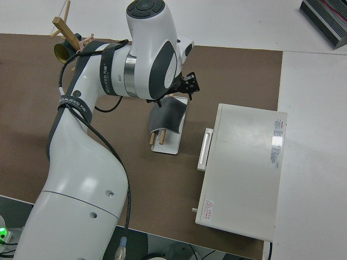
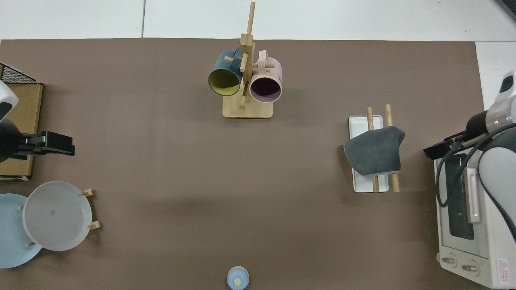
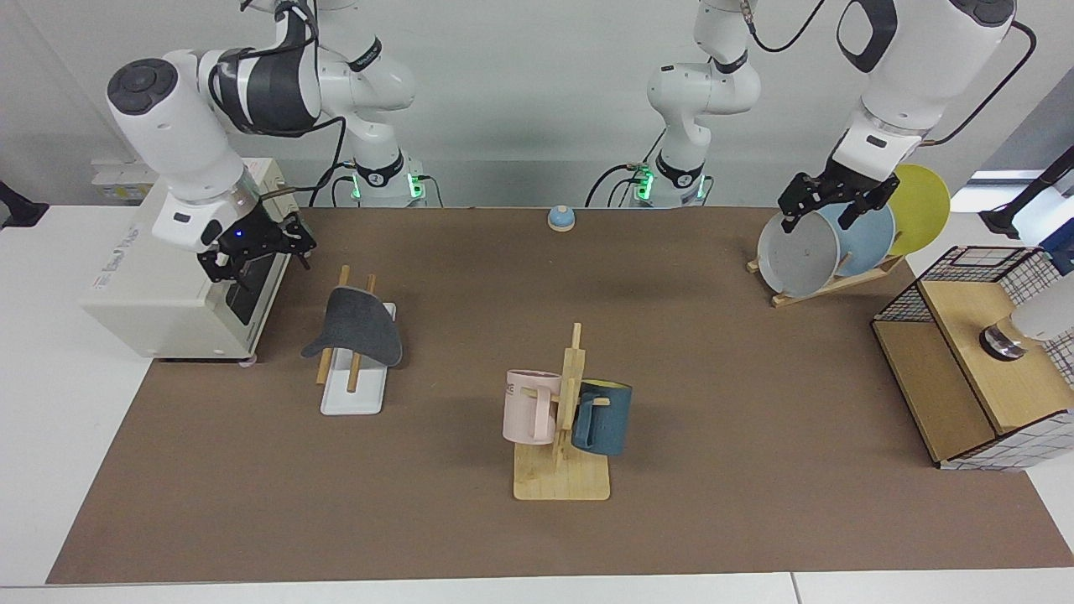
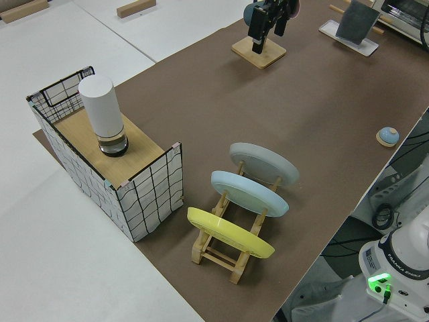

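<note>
In the top view, a grey cloth [image 2: 372,150] is draped over wooden rails on a white tray [image 2: 358,123]. My right gripper [image 2: 437,147] hangs over the white oven [image 2: 471,256], right of the cloth; whether it is open or shut is unclear. My left gripper [image 2: 63,145] is at the left, above the plate rack's grey plate [image 2: 57,215] and near the wooden crate [image 2: 26,101]; whether it is open or shut is also unclear. A wooden mug tree [image 2: 246,111] holds a blue mug [image 2: 220,63] and a pink mug [image 2: 271,72].
A light blue plate [image 2: 10,227] and a yellow plate [image 4: 228,231] share the rack. A small blue-and-cream round object [image 2: 238,278] lies at the front edge. The middle of the brown mat is clear.
</note>
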